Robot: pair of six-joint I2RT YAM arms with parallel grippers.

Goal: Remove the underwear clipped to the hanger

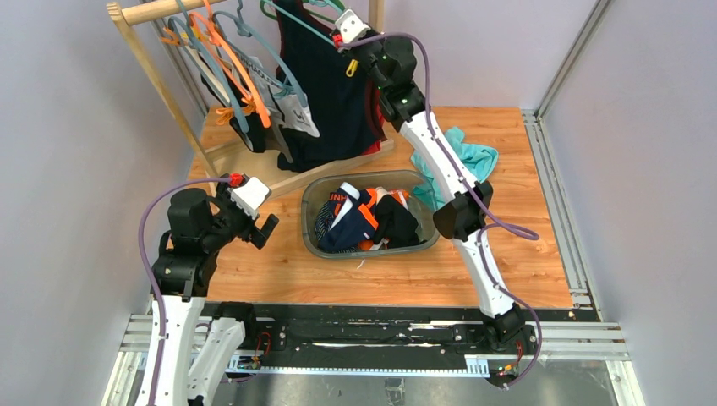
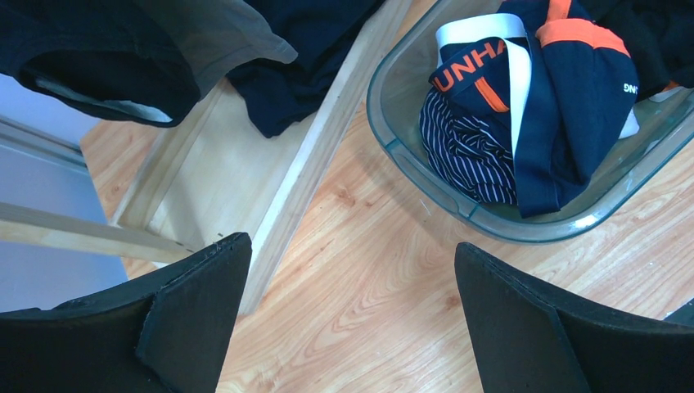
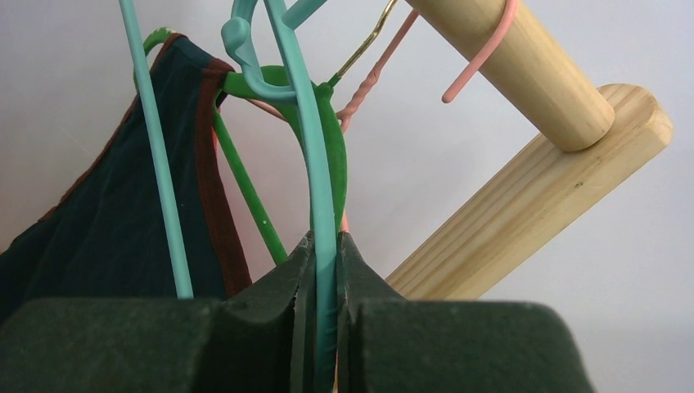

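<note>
My right gripper is shut on the teal hanger [image 3: 317, 155], whose bar runs between its fingers. No garment shows on the visible part of that hanger. Over the table my left gripper stands open and empty, near the rack and the bin. A white-grey underwear [image 1: 293, 110] hangs from the blue hanger [image 1: 287, 72] on the rack's left side, with dark underwear [image 1: 252, 135] beside it. Navy underwear with orange trim [image 2: 585, 90] lies in a heap with other pairs inside the grey translucent bin [image 2: 442, 192].
The wooden rack [image 1: 156, 85] carries several hangers. A dark garment with brown edging [image 3: 123, 213] hangs on the green hanger [image 3: 254, 196], close behind the teal one. Right of the bin lies a turquoise cloth [image 1: 473, 159]. Bare table surrounds the bin's front.
</note>
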